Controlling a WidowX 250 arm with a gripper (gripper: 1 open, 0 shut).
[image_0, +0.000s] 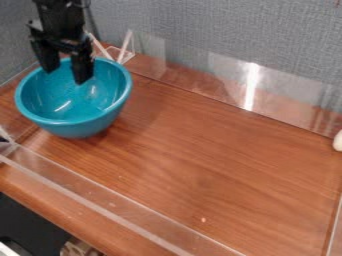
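Note:
A large turquoise bowl (86, 117) sits at the left of the wooden counter. My black gripper (64, 62) hangs over the bowl's back part, its two fingers apart and pointing down, with nothing visible held between them. The inside of the bowl below it looks empty from this angle, though its far bottom is partly hard to see.
The wooden counter (214, 170) is bare across the middle and right. Behind the bowl are some clear plastic pieces and a grey wall with a clear panel along the back edge. A small white object (337, 140) is at the right edge.

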